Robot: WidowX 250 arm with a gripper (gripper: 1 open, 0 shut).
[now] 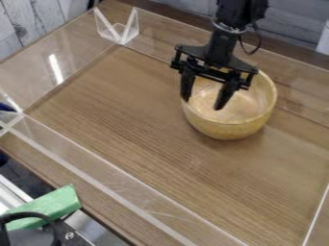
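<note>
A round yellow bowl (229, 125) rests on the wooden table (141, 163), right of centre. The black gripper (206, 88) comes down from the top over the bowl, its two fingers spread apart, one by the left rim and one over the inside. Whether anything is between them is hard to tell; nothing clearly shows there.
A clear angular plastic piece (117, 27) sits at the back left. A green object (45, 207) lies at the bottom left, off the table's edge beside cables. The left and front of the table are clear.
</note>
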